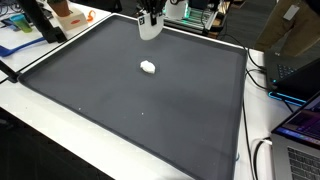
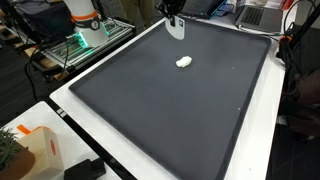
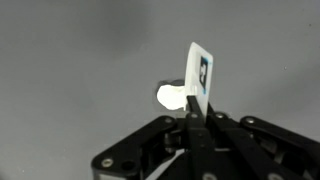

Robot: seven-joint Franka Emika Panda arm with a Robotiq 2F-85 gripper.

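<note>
A flat white item (image 3: 199, 62) with a small blue and dark mark hangs from my gripper, which is shut on it. Exterior view 1 has this white item (image 1: 150, 27) upright over the far part of the dark board, and the gripper (image 1: 152, 11) partly shows at the top edge. Close by, a small white lump (image 2: 183, 61) lies on the board (image 2: 160, 100). In the wrist view the lump (image 3: 170, 97) appears just left of the held item. Whether the two touch cannot be told there, but the exterior views show them apart.
Most of the board (image 1: 140, 110) is bare. A laptop (image 1: 300, 120) and cables lie along the right side in exterior view 1. Brown containers (image 1: 70, 18) and other clutter stand at the far left. A plant pot (image 2: 14, 158) sits at lower left in exterior view 2.
</note>
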